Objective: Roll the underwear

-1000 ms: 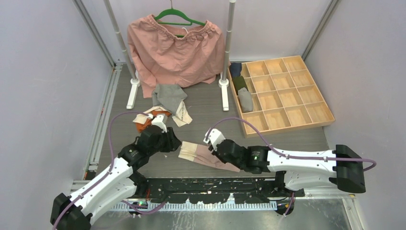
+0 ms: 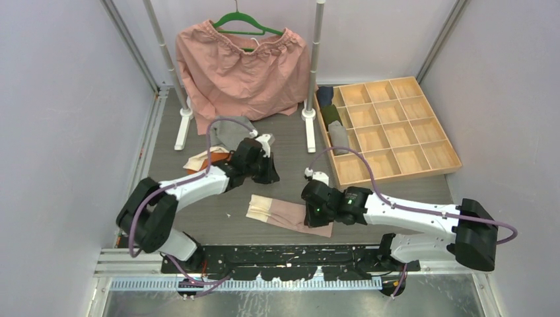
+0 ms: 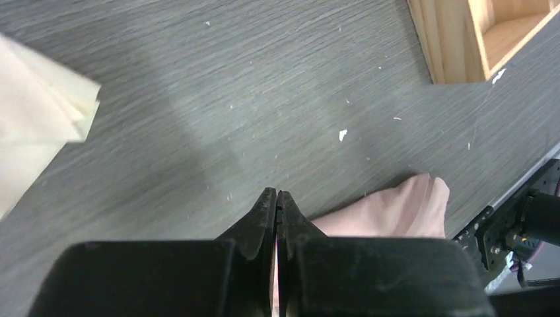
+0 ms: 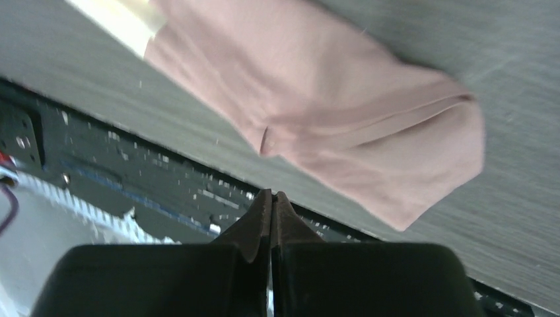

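Observation:
Pink underwear (image 2: 287, 213) with a cream band lies folded into a long flat strip at the front middle of the table. In the right wrist view the pink cloth (image 4: 317, 72) has a raised crease across its right-hand end. Over that end stands my right gripper (image 2: 312, 224), its fingertips together and no cloth showing between them. My left gripper (image 2: 274, 181) is shut and empty, above bare table behind the strip. Only part of the pink cloth (image 3: 396, 206) appears in the left wrist view.
Grey, cream and rust cloths lie in a pile (image 2: 228, 134) at the back left, partly behind the left arm. A wooden compartment box (image 2: 350, 175) at the back right holds several rolled cloths. Pink shorts (image 2: 244, 72) hang behind. Table between pile and box is clear.
My left gripper has moved back and to the right, away from the strip's cream end. The right one has moved right and forward, over the pink end. The strip stays in place.

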